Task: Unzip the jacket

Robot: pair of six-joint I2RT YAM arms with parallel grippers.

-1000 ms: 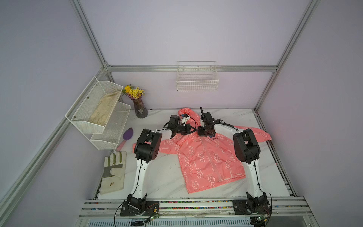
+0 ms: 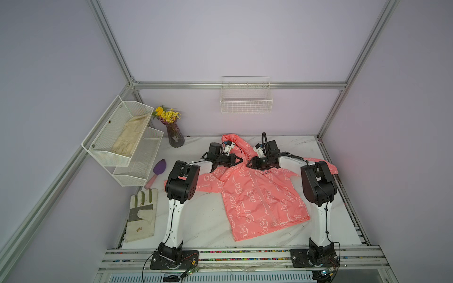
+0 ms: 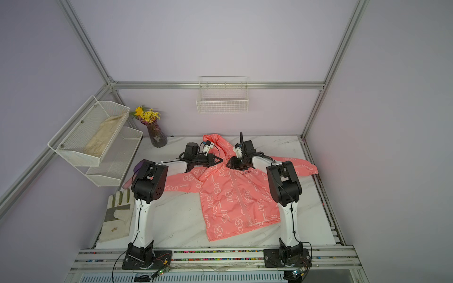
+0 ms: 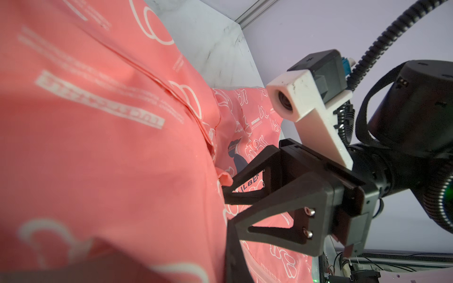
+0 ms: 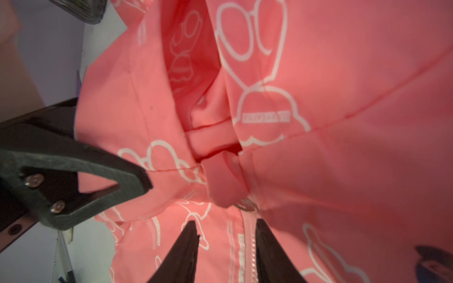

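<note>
The salmon-pink jacket (image 2: 254, 202) lies spread on the table, its zipper line (image 2: 262, 200) running down the front. In the right wrist view, my right gripper is part open, with bare fingers (image 5: 181, 257) over the upper zipper teeth (image 5: 248, 235). A small metallic zipper part (image 5: 245, 203) shows just beyond the gap, below a folded pink flap (image 5: 222, 179). My left gripper (image 2: 242, 160) is shut at the left side of the collar; fabric pulls toward its tip (image 5: 144, 181). Its exact pinch is hidden. The left wrist view shows collar cloth (image 4: 118, 165) close up.
A flower vase (image 2: 175, 134), a purple-bladed trowel (image 2: 159, 167), a glove (image 2: 144, 214) and a white mesh shelf (image 2: 122, 160) stand or lie along the left. Bare table (image 2: 203, 224) shows left of the jacket's lower part.
My right gripper shifted right, its arm swinging right. The left arm has moved slightly left.
</note>
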